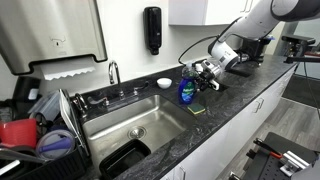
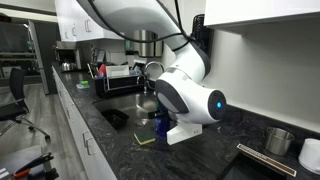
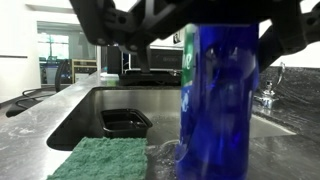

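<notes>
A blue bottle [image 1: 186,91] stands upright on the dark counter, close to the sink's right end. Beside it lies a green sponge [image 1: 196,109], whose top [image 3: 100,158] also shows at the lower left of the wrist view. My gripper is open at the bottle's upper part, with a dark finger on either side in the wrist view. Whether either finger touches the bottle I cannot tell. In exterior view 2 the arm hides most of the bottle and the gripper.
Left of the bottle is the sink [image 1: 92,128], with a black tub [image 1: 125,156] at its front. A white bowl [image 1: 165,83] sits by the wall. The dish rack [image 1: 66,115] is full at far left. A metal pot [image 2: 278,141] stands at the counter's other end.
</notes>
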